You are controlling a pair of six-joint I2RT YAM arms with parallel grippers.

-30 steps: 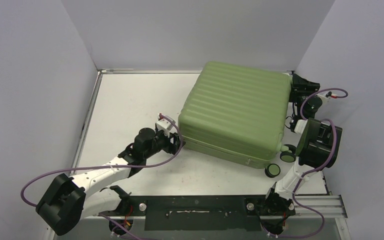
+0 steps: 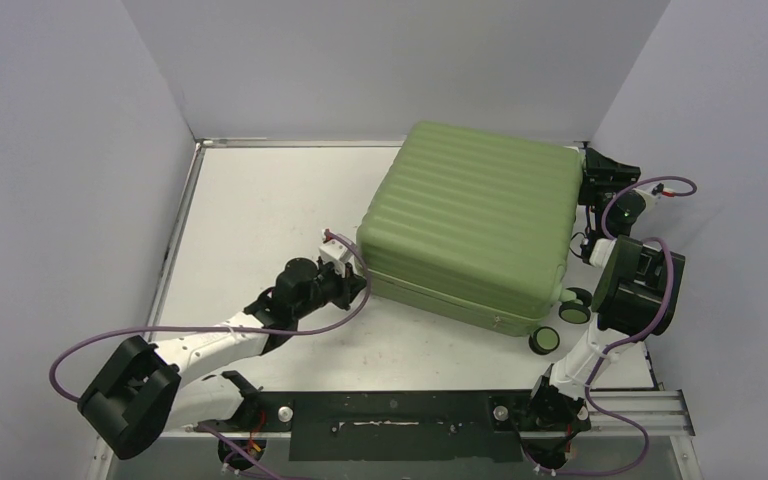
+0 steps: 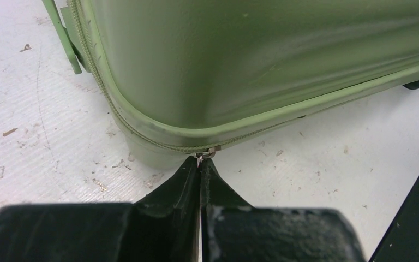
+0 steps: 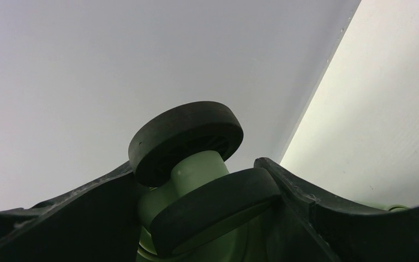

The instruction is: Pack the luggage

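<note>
A green ribbed suitcase (image 2: 475, 220) lies closed on its side, angled across the back and right of the table. At its front-left corner, my left gripper has its fingers together, tips at the metal zipper slider (image 3: 209, 152). Whether the thin pull is between them is hard to make out. A strip of zipper (image 3: 158, 143) runs round this corner. On the suitcase's far right side, my right gripper stands part open around a double caster wheel (image 4: 218, 207). Its fingers flank the wheel closely; whether they press on it is unclear.
Two more wheels (image 2: 544, 340) stick out at the suitcase's front-right corner, near my right arm (image 2: 625, 290). Grey walls (image 2: 380, 70) enclose the white table (image 2: 270, 200). Its left part is bare, as is a strip in front of the suitcase.
My left gripper has shifted slightly to the right and its fingers have come together at the suitcase corner. The suitcase and the right arm look unmoved.
</note>
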